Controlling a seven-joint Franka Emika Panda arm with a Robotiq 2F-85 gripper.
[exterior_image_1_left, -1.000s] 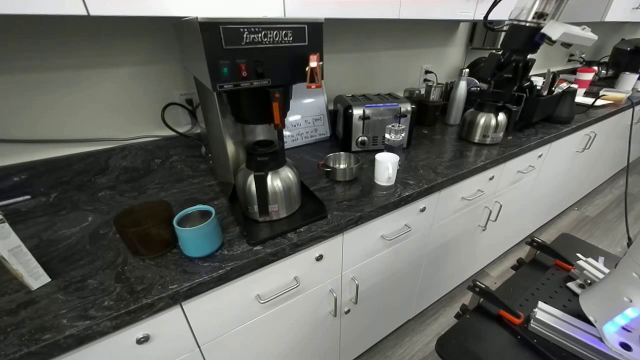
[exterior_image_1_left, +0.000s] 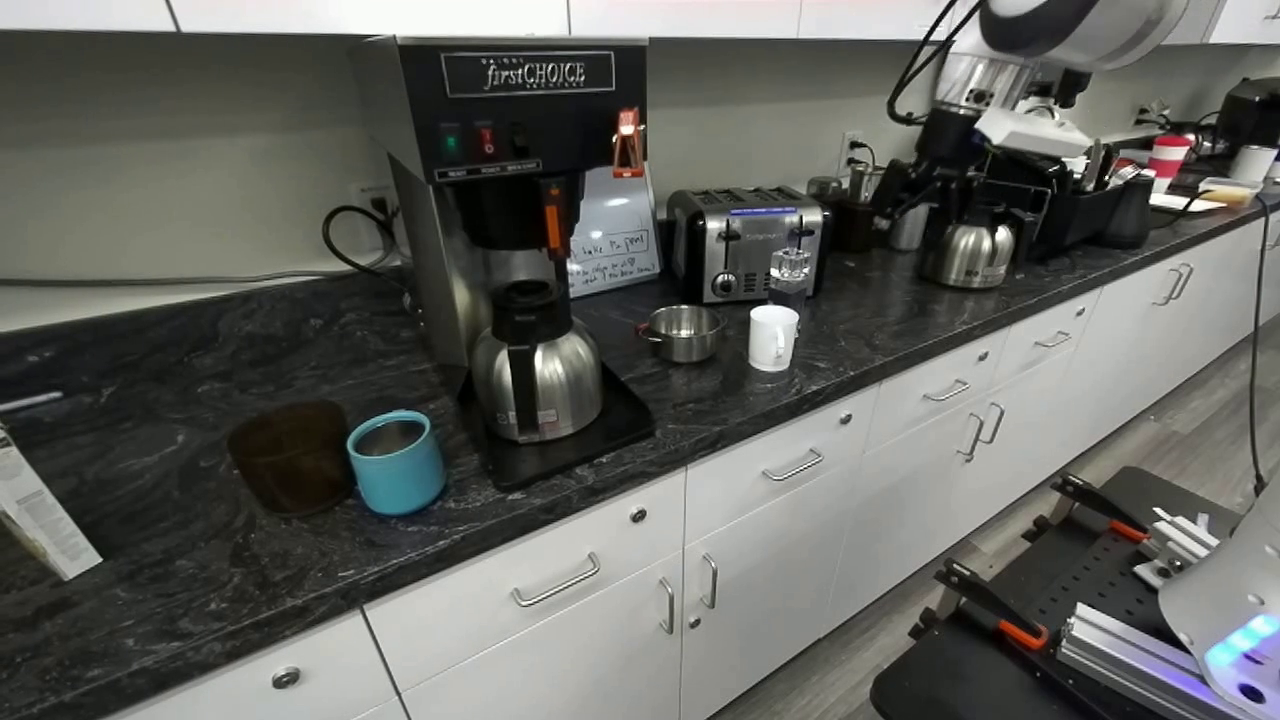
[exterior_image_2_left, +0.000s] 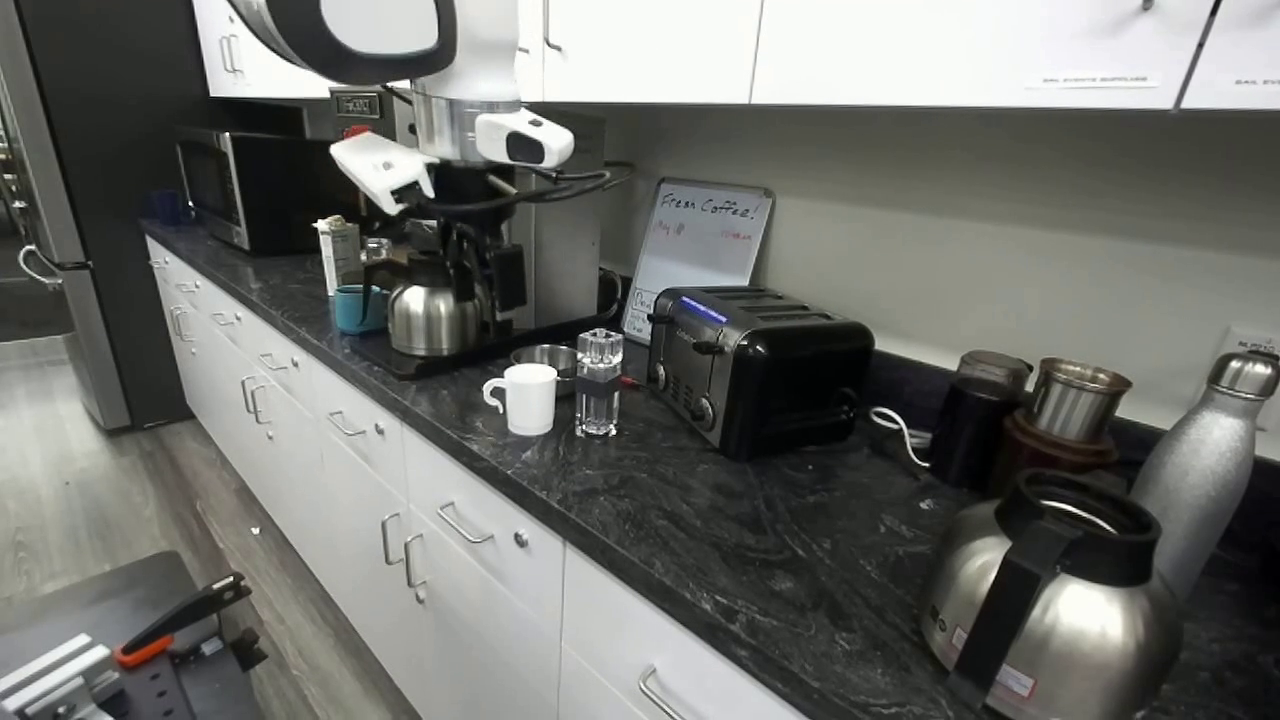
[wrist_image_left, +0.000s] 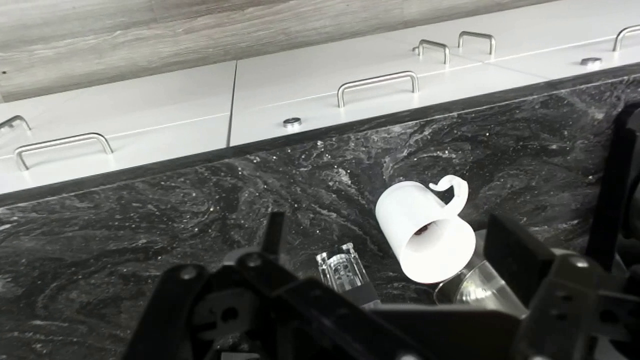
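My gripper is open with nothing between its fingers, held up in the air over the counter. In the wrist view the white mug (wrist_image_left: 423, 231) lies beyond the fingertips, its hooked handle pointing toward the counter's front edge. The mug (exterior_image_1_left: 773, 337) stands upright beside a small steel bowl (exterior_image_1_left: 685, 334). Close by is a clear square grinder or shaker (exterior_image_2_left: 599, 384) with a dark band. In exterior view 1 the gripper (exterior_image_1_left: 897, 199) hangs to the right of the mug, clear of it. Fingers partly cover the bowl (wrist_image_left: 489, 291) in the wrist view.
A toaster (exterior_image_2_left: 756, 366) stands behind the mug, and the coffee maker (exterior_image_1_left: 528, 114) with its steel carafe (exterior_image_1_left: 546, 382) is left of it. Another carafe (exterior_image_2_left: 1056, 600) sits farther right. A teal mug (exterior_image_1_left: 396, 463) stands at the left. Counter in front of the toaster is partly clear.
The arm and gripper have moved left in exterior view 1, toward the toaster and white mug, and now partly hide the steel bottle. The counter objects have not moved.
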